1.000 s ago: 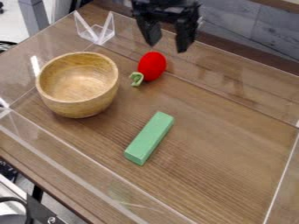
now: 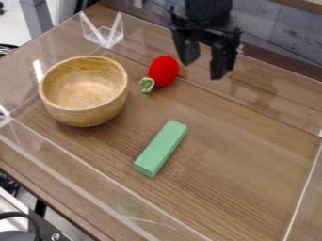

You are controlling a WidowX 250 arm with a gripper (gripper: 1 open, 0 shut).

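Note:
My gripper [image 2: 201, 58] hangs at the top centre-right of the camera view, blurred and dark, standing open. A red object with a green top [image 2: 163, 71], like a toy vegetable, lies just left of it on the wooden table. A wooden bowl [image 2: 83, 109] sits at the left, and a green block [image 2: 161, 149] lies at the lower middle.
A clear or white wire-like item [image 2: 102, 33] stands at the upper left. The right and lower right of the table [image 2: 251, 160] are bare. Dark cables show at the lower left corner.
The gripper has shifted a little and now hangs lower in view, right of the red object. The objects on the table have not visibly moved.

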